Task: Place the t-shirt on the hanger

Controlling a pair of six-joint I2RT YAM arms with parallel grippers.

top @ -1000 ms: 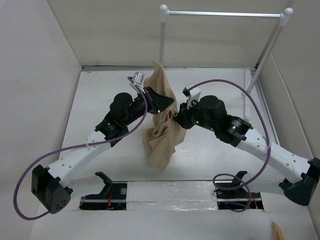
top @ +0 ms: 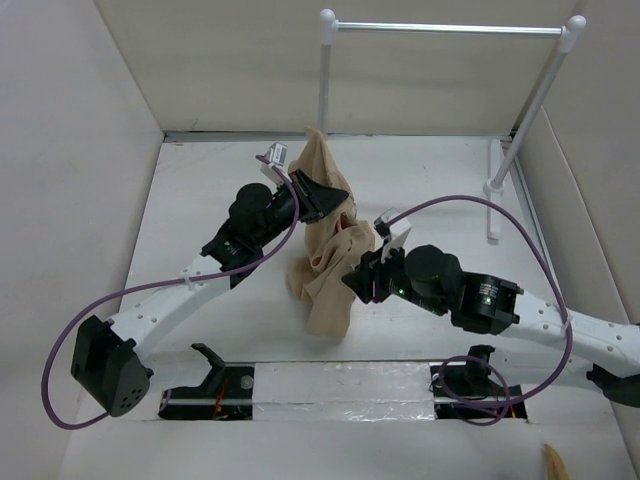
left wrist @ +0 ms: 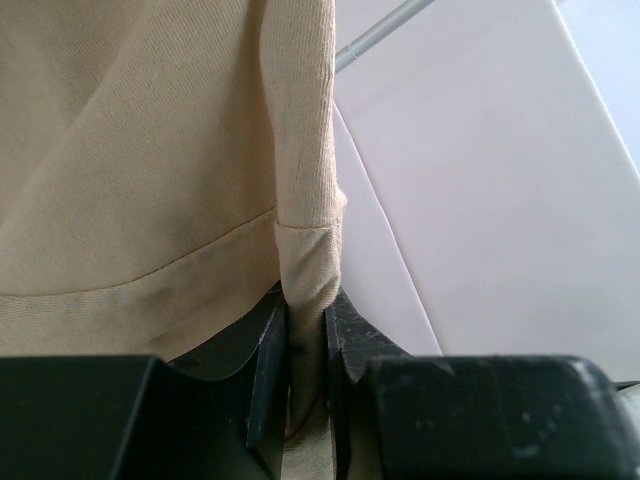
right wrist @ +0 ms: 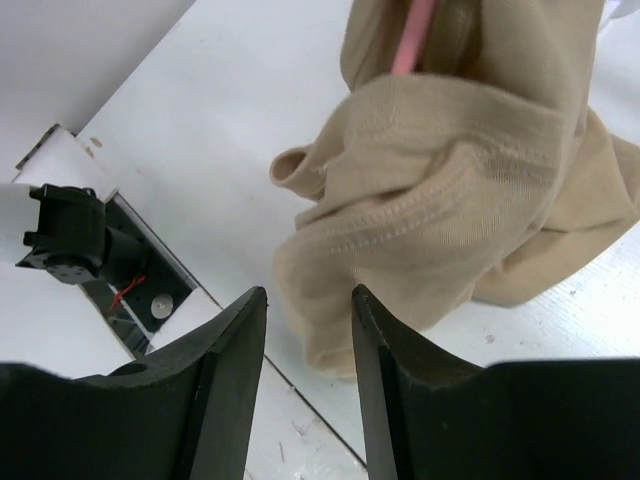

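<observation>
A tan t-shirt hangs crumpled from my left gripper, its lower folds on or near the white floor; the left wrist view shows a bunched strip of the cloth between the shut fingers. Inside the folds, a pink-red piece shows, perhaps part of the hanger, mostly hidden. My right gripper is low at the shirt's right side, its fingers apart, pointing at the folds with nothing clearly between them.
A white rail on posts stands at the back and right. The floor is clear on the left and behind the shirt. Walls close in the workspace on both sides.
My right gripper is now lower and nearer the front. The left gripper has stayed nearly still with the shirt.
</observation>
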